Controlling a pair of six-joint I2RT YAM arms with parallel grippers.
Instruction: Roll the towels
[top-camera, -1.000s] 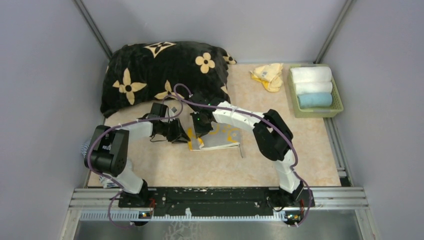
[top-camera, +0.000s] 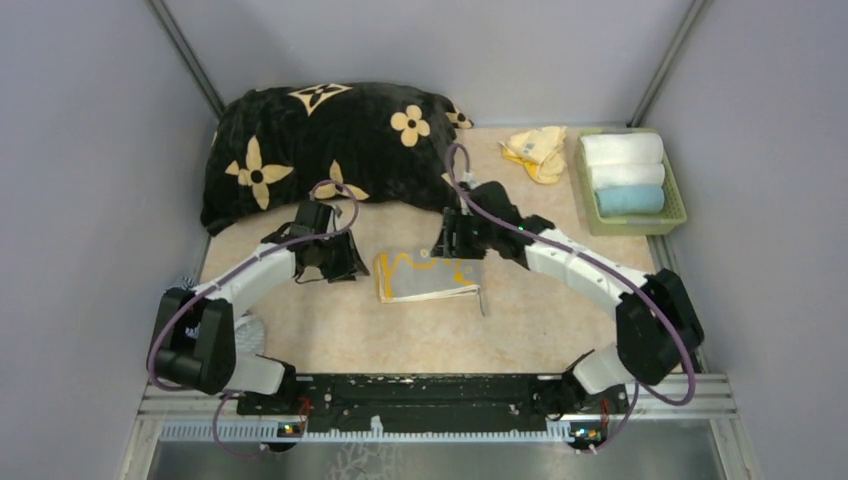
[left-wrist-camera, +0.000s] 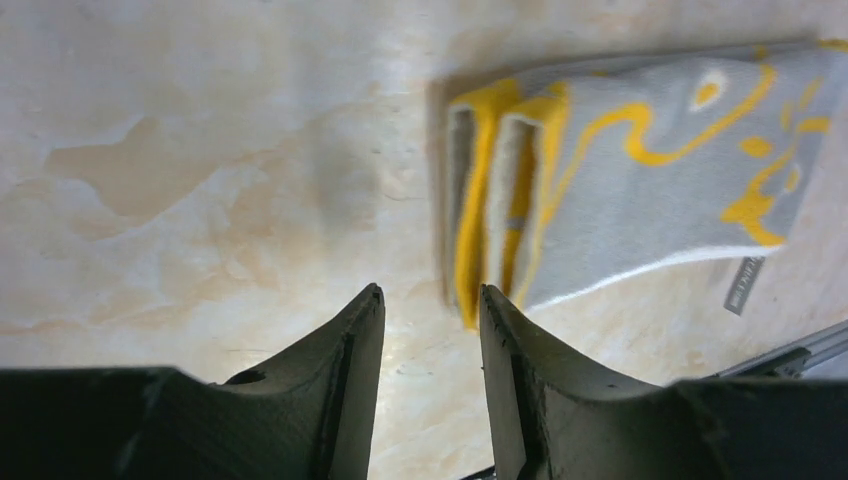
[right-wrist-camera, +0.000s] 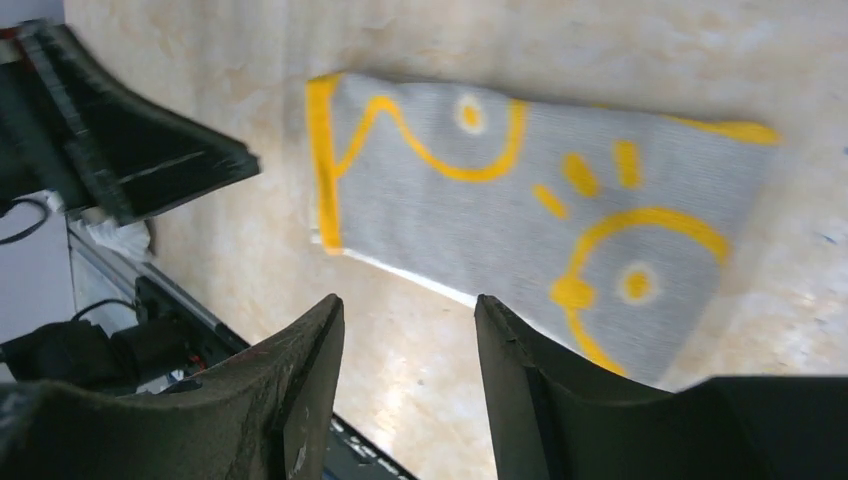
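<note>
A grey towel with yellow patterns (top-camera: 430, 280) lies folded flat at the middle of the table, with a narrow double fold along its left short edge; its surface also fills the middle of the right wrist view (right-wrist-camera: 500, 200). My left gripper (top-camera: 352, 268) stands open just left of that edge, its fingertips (left-wrist-camera: 362, 310) apart and empty. My right gripper (top-camera: 455, 238) is open and empty above the towel's back right part, its fingertips (right-wrist-camera: 325, 315) spread.
A black patterned cushion (top-camera: 300, 150) fills the back left. A crumpled yellow cloth (top-camera: 535, 150) lies at the back right, beside a green basket (top-camera: 676, 215) with rolled white and blue towels. The front middle and front right of the table are clear.
My right gripper has moved right and up from the towel's folded left edge to over its back right. My left gripper has drawn slightly left and up.
</note>
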